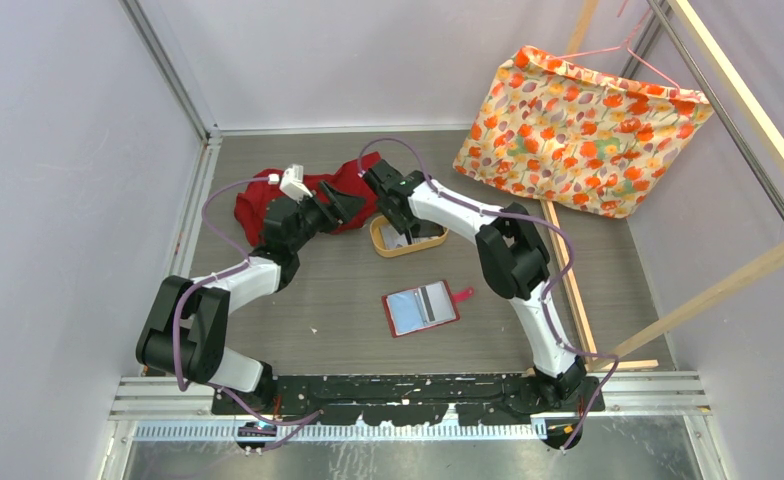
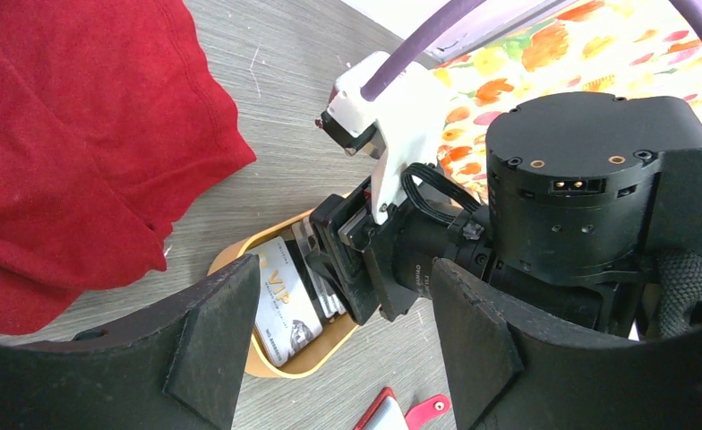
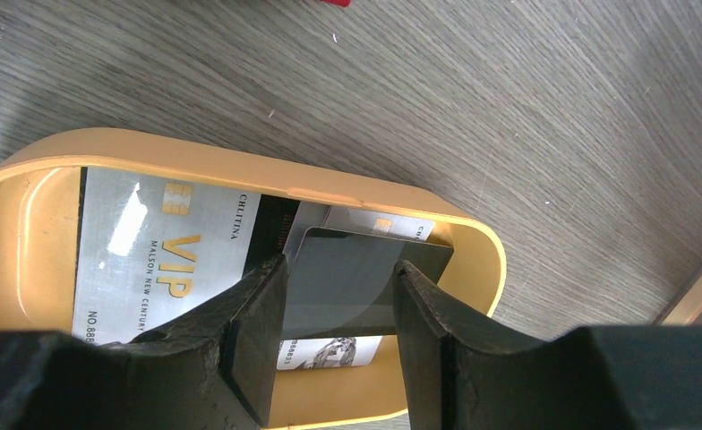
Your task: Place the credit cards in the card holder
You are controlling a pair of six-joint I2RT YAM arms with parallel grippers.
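A tan oval box [image 3: 240,161] holds several cards. At its left lies a silver VIP card [image 3: 164,260]; a dark card [image 3: 352,278] rests tilted over another light card [image 3: 329,354]. My right gripper is part open over the box, the dark card below and between its fingertips, not visibly clamped. In the top view, the red-edged card holder [image 1: 421,307] lies spread on the table in front of the box, with clear and pale blue sleeves. My left gripper [image 1: 346,203] stands open and empty left of the box, above the red cloth.
A crumpled red cloth [image 1: 258,205] lies behind and under the left gripper. The right arm reaches across close to the left one. Floral fabric [image 1: 583,130] hangs on a wooden rack at the back right. Table around the card holder is clear.
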